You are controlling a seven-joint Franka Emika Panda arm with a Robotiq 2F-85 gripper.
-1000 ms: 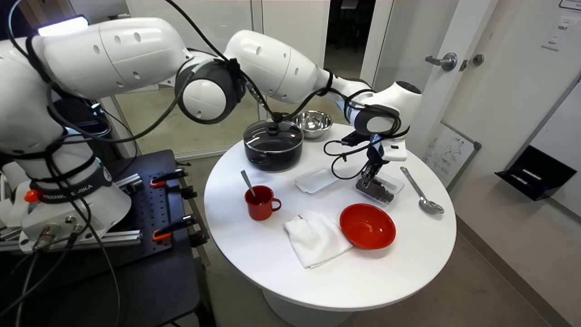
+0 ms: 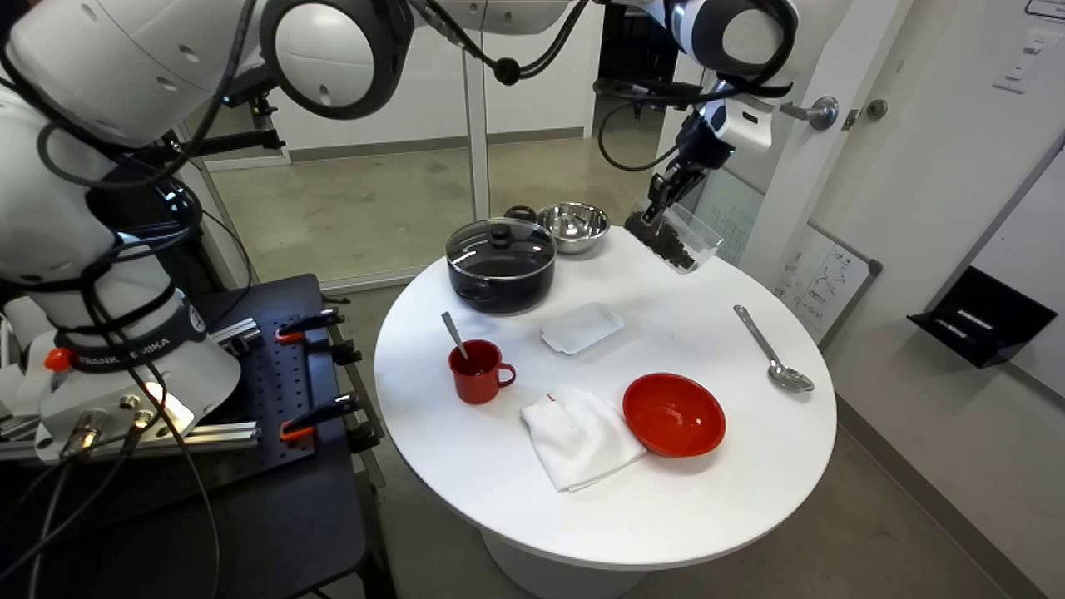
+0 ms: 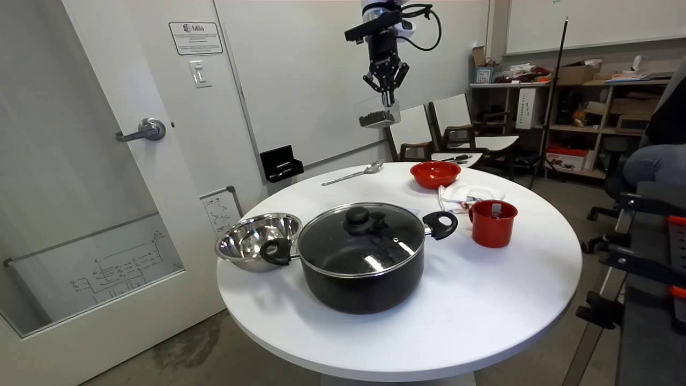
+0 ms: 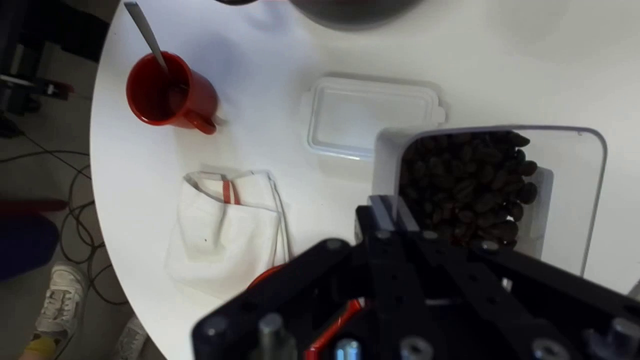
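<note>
High above the table, my gripper (image 2: 654, 211) is shut on the thin wall of a clear plastic container (image 2: 705, 240). Dark beans (image 4: 465, 180) fill part of it, heaped toward one side, and the container (image 3: 393, 115) hangs slightly tilted, clear of the tabletop. In the wrist view the fingertips (image 4: 382, 213) pinch its side wall, and the gripper body hides the near part. A translucent lid (image 2: 583, 329) lies flat on the table. The red bowl (image 2: 675, 414) is empty, with my gripper partly covering it in the wrist view.
On the white table (image 2: 439, 429) are a black lidded pot (image 2: 501, 264), a steel bowl (image 2: 573, 228), a red mug (image 2: 477, 373) with a utensil in it, a folded white cloth (image 2: 579, 439) and a large metal spoon (image 2: 769, 349). Bare tabletop lies between lid and spoon.
The container of beans has risen from table level to well above it, held by my gripper, and appears farther up in the view. The things on the table have stayed put.
</note>
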